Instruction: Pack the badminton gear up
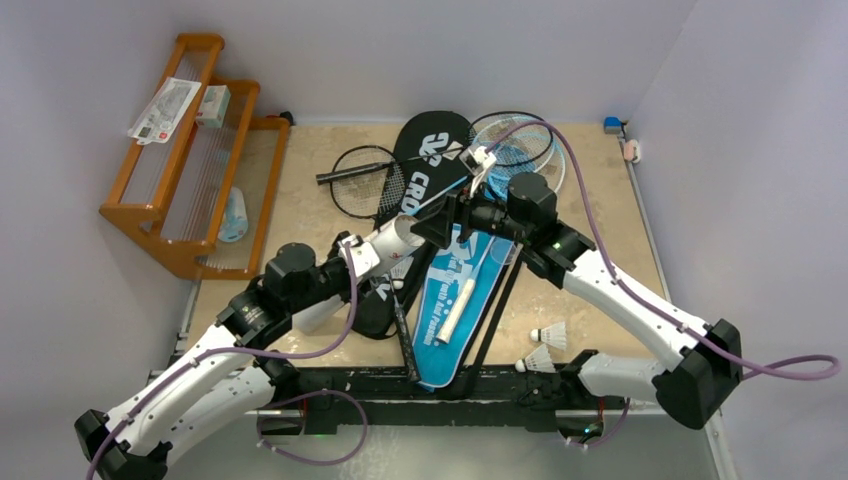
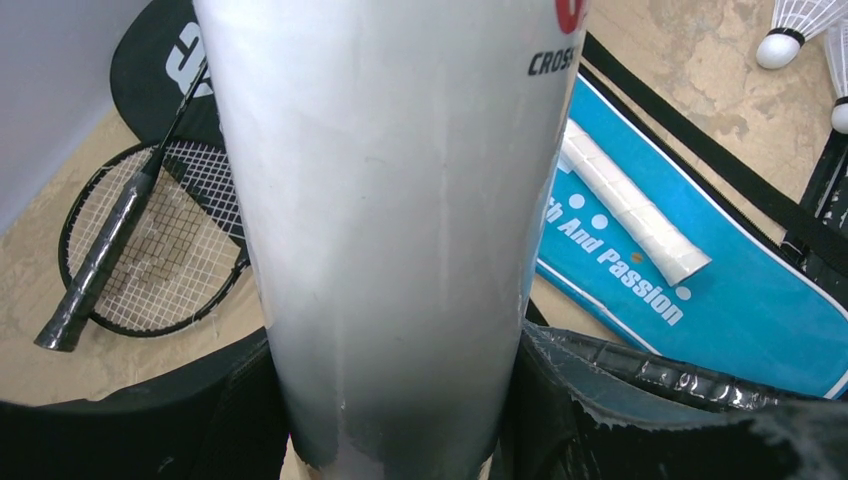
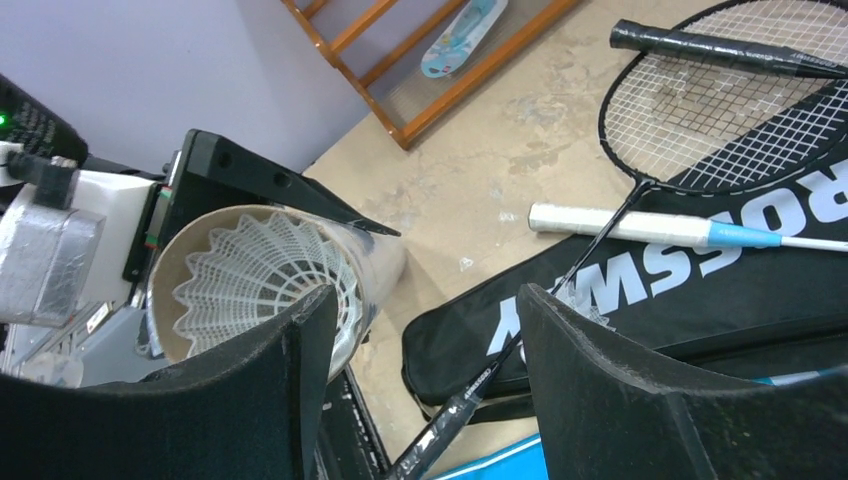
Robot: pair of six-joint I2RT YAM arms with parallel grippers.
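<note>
A white shuttlecock tube point(image 1: 397, 237) is held by my left gripper, which is shut around it above the table. The tube's mouth faces my right gripper; a shuttlecock's skirt point(image 3: 265, 262) shows inside. My right gripper stands open at the mouth, one finger overlapping the rim in its wrist view, the gap empty. Two loose shuttlecocks point(image 1: 541, 350) lie at the front right. Below are a black racket bag point(image 1: 432, 128), a blue bag point(image 1: 433, 315) and several rackets, one black racket point(image 1: 366, 182) at the left.
A tiered wooden shelf point(image 1: 245, 160) with a small box point(image 1: 213, 106) and a packet point(image 1: 166, 111) stands at the left. A white-handled racket point(image 1: 457, 310) lies on the blue bag. The table's right side point(image 1: 600, 220) is mostly bare.
</note>
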